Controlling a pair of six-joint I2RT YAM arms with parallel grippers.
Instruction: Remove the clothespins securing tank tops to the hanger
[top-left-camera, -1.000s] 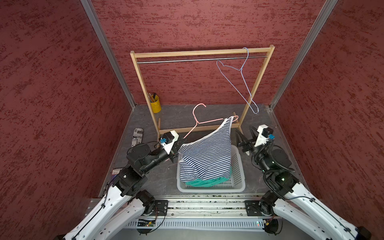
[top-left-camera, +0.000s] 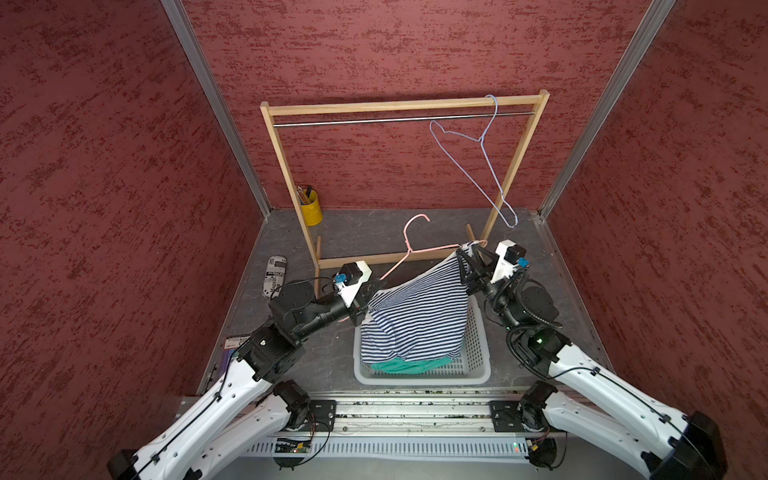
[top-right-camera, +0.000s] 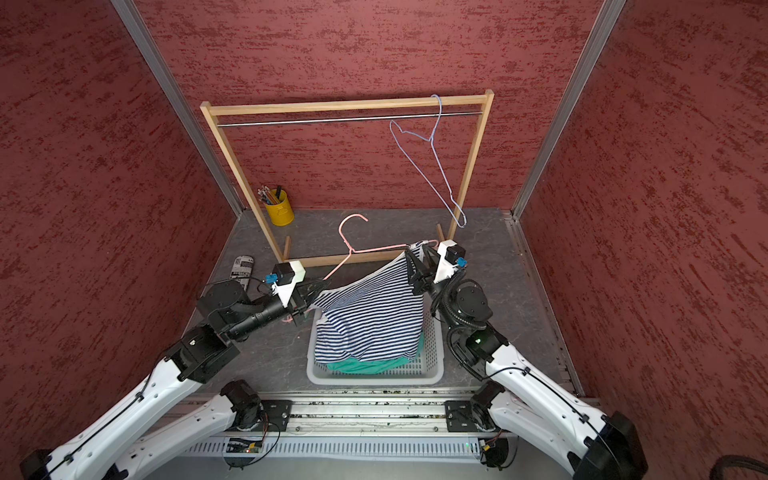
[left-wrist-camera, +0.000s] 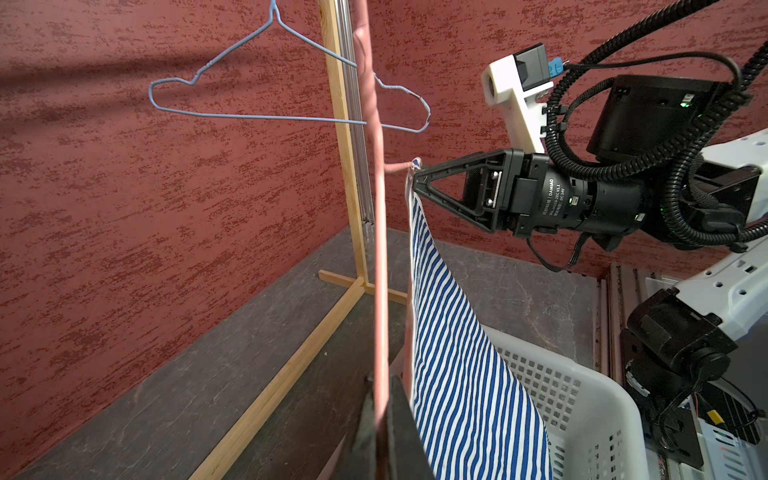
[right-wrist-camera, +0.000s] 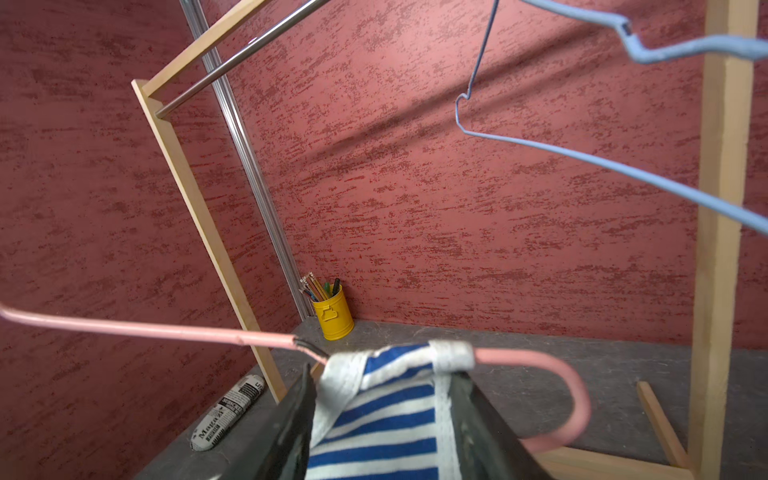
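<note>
A striped tank top (top-left-camera: 416, 312) hangs from a pink hanger (top-left-camera: 408, 246) over the basket. My left gripper is shut on the pink hanger's bar, at the garment's left side. My right gripper is part open around the top corner of the tank top at the hanger's right end, its fingers blurred on either side of the white-edged fabric. I cannot make out a clothespin there.
A white basket (top-left-camera: 480, 352) below holds teal cloth. A blue hanger (top-left-camera: 500, 188) hangs on the wooden rack (top-left-camera: 400, 104). A yellow cup (top-left-camera: 312, 212) stands at the back left; a printed case (top-left-camera: 274, 276) lies on the left floor.
My right gripper has moved left and toward the back onto the top's corner. My left gripper, the hanger and the top's raised corner have shifted slightly right.
</note>
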